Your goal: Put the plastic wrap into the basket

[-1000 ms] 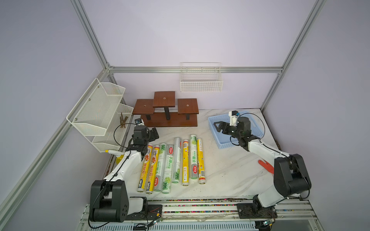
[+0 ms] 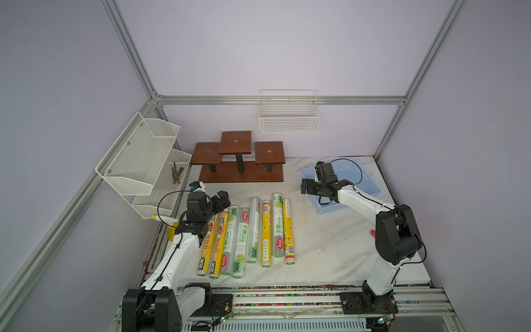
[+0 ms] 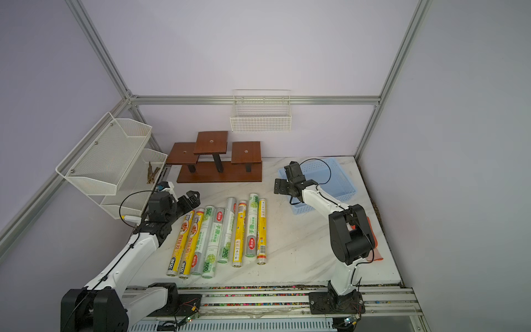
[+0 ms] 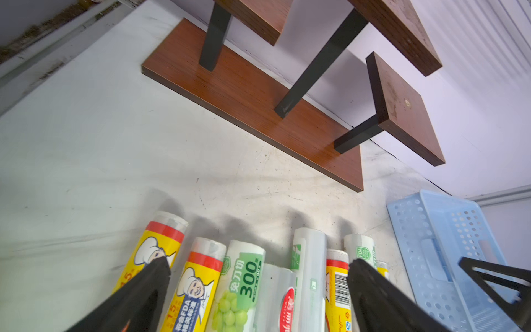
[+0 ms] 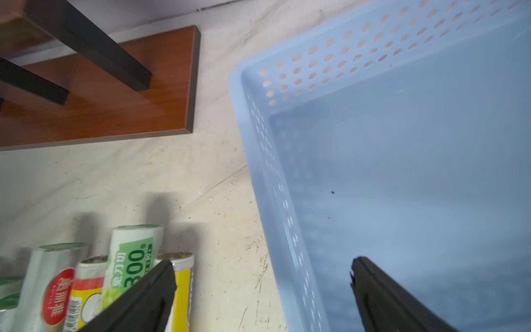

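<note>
Several yellow and green-and-white plastic wrap rolls (image 2: 266,235) lie side by side on the table, left of centre. Their upper ends show in the left wrist view, where a white-and-green roll (image 4: 243,276) sits between the fingers of my left gripper, seen from above. That gripper (image 2: 223,199) hovers open by the far ends of the leftmost yellow rolls, holding nothing. At the back right is the light blue basket (image 2: 365,172), empty where it shows. My right gripper is open and empty over the basket's left rim (image 5: 271,213); its arm hides part of the basket.
A brown wooden stepped stand (image 2: 240,172) is behind the rolls. White mesh shelves (image 2: 146,160) hang on the left, a wire rack (image 2: 288,122) on the back wall. A red item (image 3: 376,246) lies right. Table between rolls and basket is bare.
My right gripper has swung left over the last second. The left gripper has shifted only slightly. The rolls have not moved.
</note>
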